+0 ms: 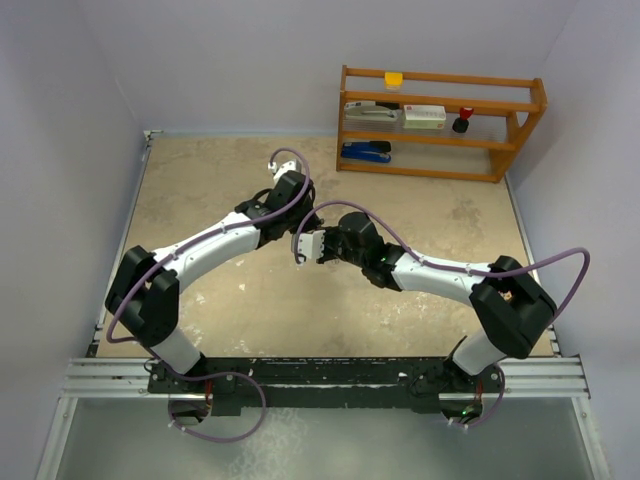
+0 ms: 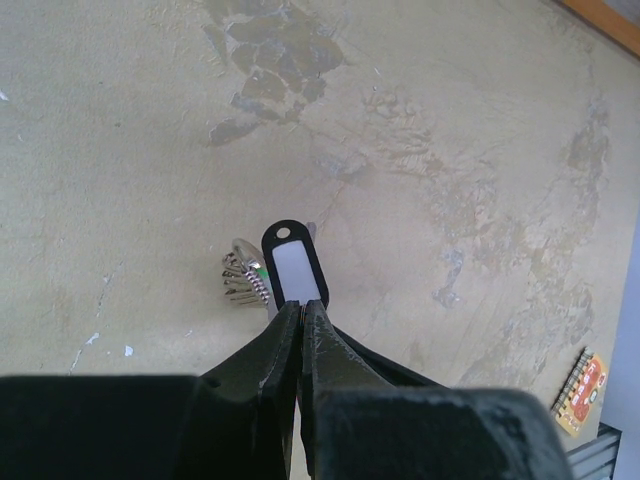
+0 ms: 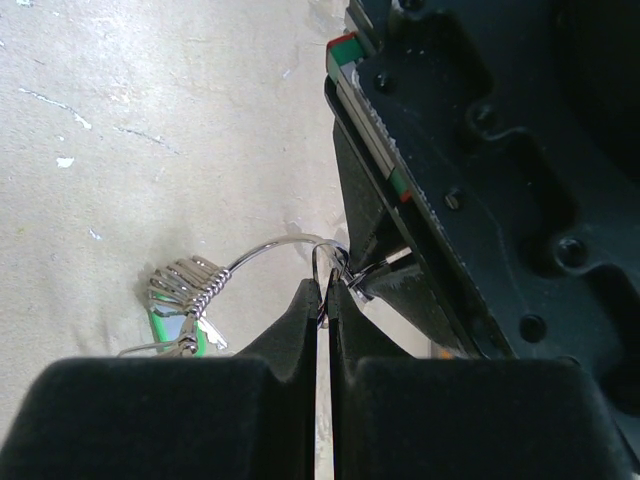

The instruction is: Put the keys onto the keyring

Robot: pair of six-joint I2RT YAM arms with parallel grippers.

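In the right wrist view, a thin metal keyring [image 3: 268,243] arcs from a bunch of small keys [image 3: 183,283] to where the two grippers meet. The keyring stands at the tips of my right gripper, which is shut on it. My left gripper is shut right beside it; whether its tips pinch the keyring is unclear. In the left wrist view, the key bunch [image 2: 243,276] lies beyond the fingertips, next to a black-edged flat piece [image 2: 295,268] with a hole, of unclear identity. In the top view the hands hide the keys.
A wooden rack [image 1: 440,140] stands at the back right, holding a blue stapler [image 1: 366,151], a white box [image 1: 424,117] and other items. A small notebook [image 2: 580,395] shows at the lower right in the left wrist view. Most of the tabletop is bare.
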